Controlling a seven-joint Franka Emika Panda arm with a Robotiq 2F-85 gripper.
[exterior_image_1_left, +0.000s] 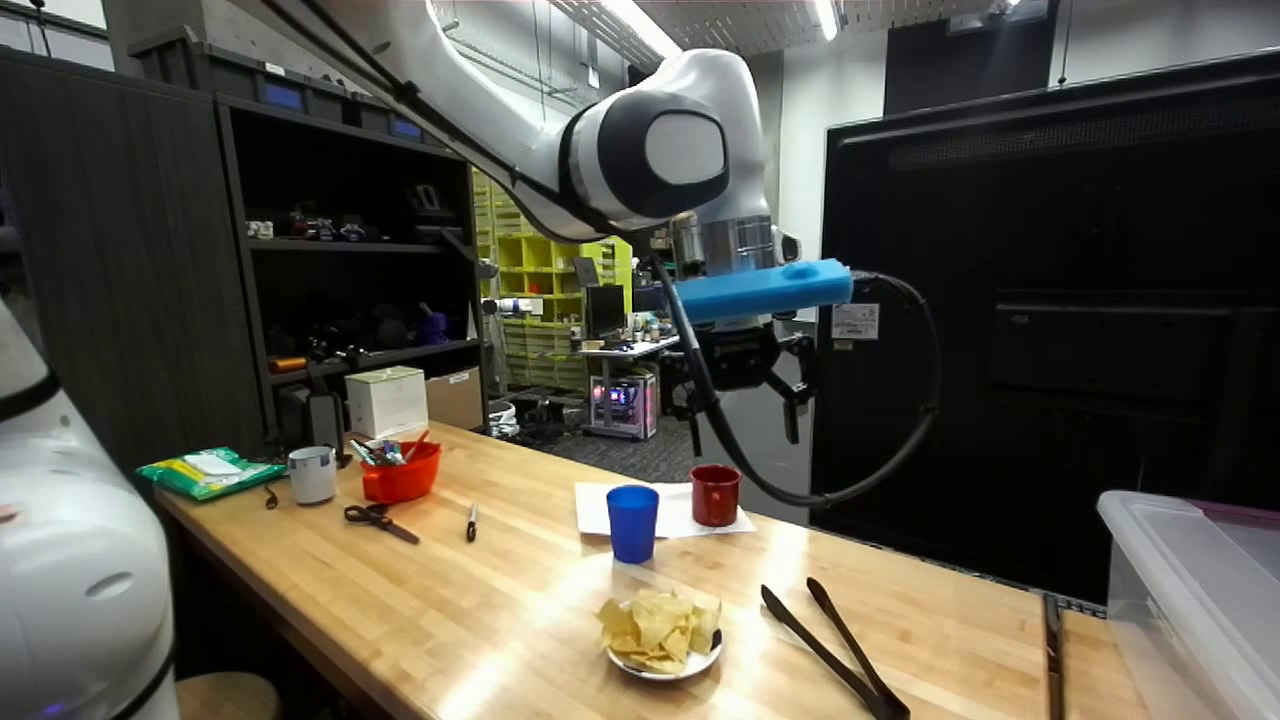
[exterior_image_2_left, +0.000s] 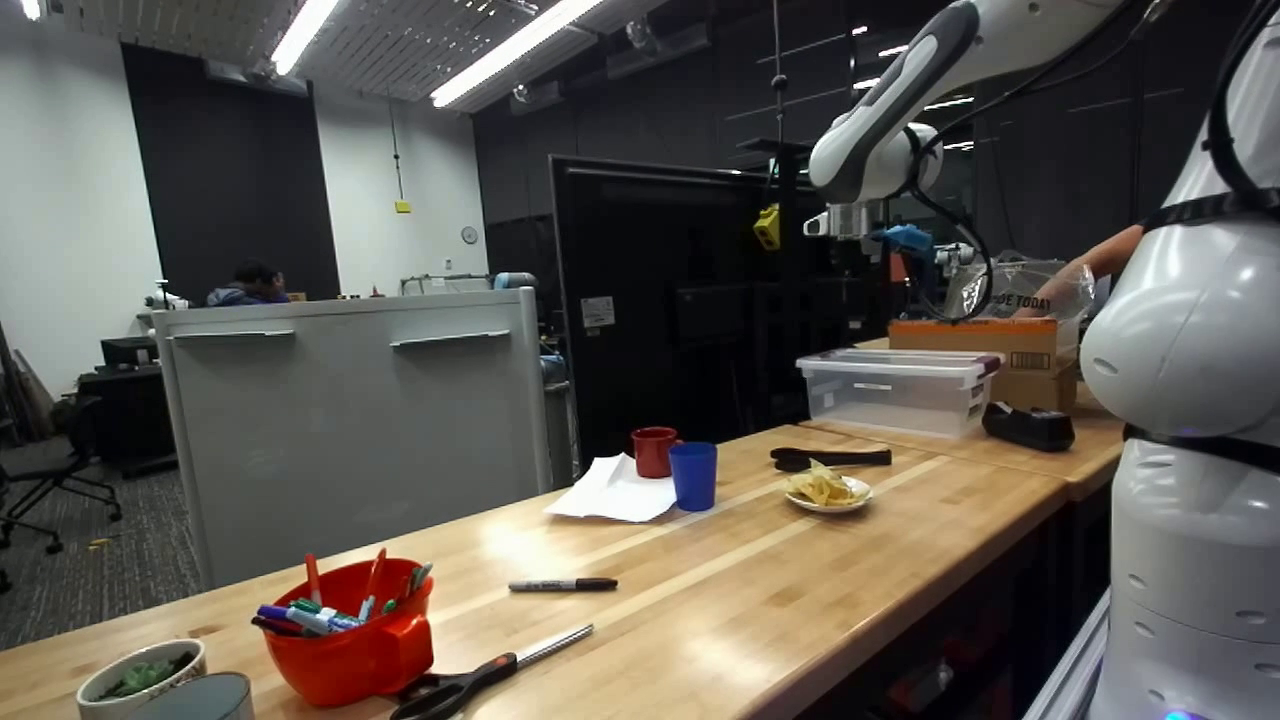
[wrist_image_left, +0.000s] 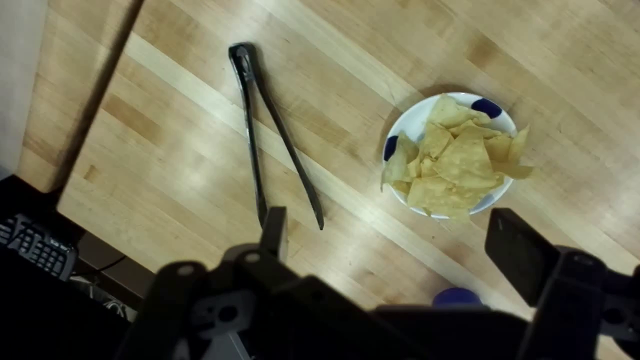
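Observation:
My gripper (exterior_image_1_left: 746, 444) hangs well above the table, open, its two fingers wide apart with only air between them. Looking down in the wrist view, I see black tongs (wrist_image_left: 255, 132) lying spread in a V on the wood, at the left. To their right is a white plate with dark blue spots (wrist_image_left: 414, 120), heaped with yellow tortilla chips (wrist_image_left: 462, 159). The rim of a blue cup (wrist_image_left: 457, 296) peeks out low, partly covered by my gripper. In exterior view 1 that blue cup (exterior_image_1_left: 632, 524) stands upright beside a red mug (exterior_image_1_left: 716, 496), which rests on white paper (exterior_image_1_left: 674, 510).
A clear plastic bin (exterior_image_2_left: 894, 396) stands beyond the tongs. At the other end are a red pen container (exterior_image_2_left: 348, 648), scissors (exterior_image_2_left: 486, 684), a marker (exterior_image_2_left: 563, 584) and a green packet (exterior_image_1_left: 214, 473). A person's arm (exterior_image_2_left: 1092, 266) reaches into a cardboard box (exterior_image_2_left: 978, 342).

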